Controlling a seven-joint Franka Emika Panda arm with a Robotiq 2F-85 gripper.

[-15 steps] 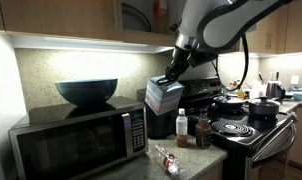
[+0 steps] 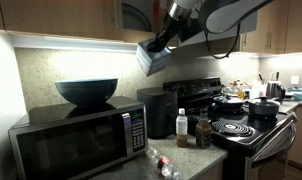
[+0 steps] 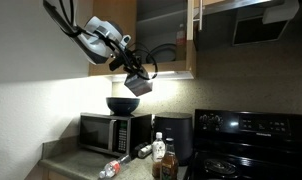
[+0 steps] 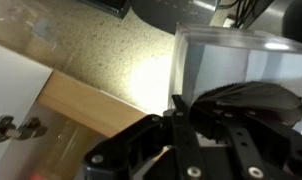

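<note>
A pale, box-shaped container (image 2: pixel 151 59) hangs tilted in the air, its upper rim pinched by my gripper (image 2: pixel 159 45). In exterior view 2 the same container (image 3: pixel 138 84) hangs below the gripper (image 3: pixel 133 71), close to the open upper cabinet (image 3: pixel 163 40). From the wrist, the container's clear wall (image 4: pixel 179 75) rises beyond the gripper, and something dark shows inside it. The exact contact between fingers and rim is dark and hard to make out.
Below stand a microwave (image 2: pixel 81 142) with a dark bowl (image 2: pixel 87 92) on top, a black appliance (image 2: pixel 159 112), and two bottles, one clear (image 2: pixel 181 127) and one brown (image 2: pixel 203 131). Another bottle (image 2: pixel 163 163) lies on the counter. The stove (image 2: pixel 246 130) is at right.
The arm has risen, lifting the container from in front of the black appliance to above it, near the cabinet's underside. The container is now tilted differently. Counter items have not moved, except the lying bottle, which has shifted slightly to the left.
</note>
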